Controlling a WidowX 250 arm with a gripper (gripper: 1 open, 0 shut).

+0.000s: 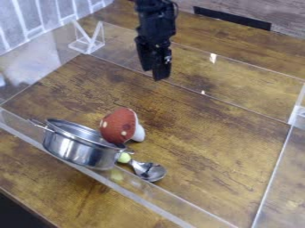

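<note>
The black robot arm hangs from the top centre, its gripper [159,69] in the air over the back middle of the wooden board; whether its fingers are open or shut is too small to tell. In the lower left a steel pot [74,148] stands beside a red mushroom toy with a white stem [117,125]. A large steel spoon [146,170] lies to the right of the pot, with a small pale green item [124,158] at its handle.
Clear plastic walls [280,178] edge the work area, and a white bracket [86,40] stands at the back left. The middle and right of the wooden surface are mostly clear.
</note>
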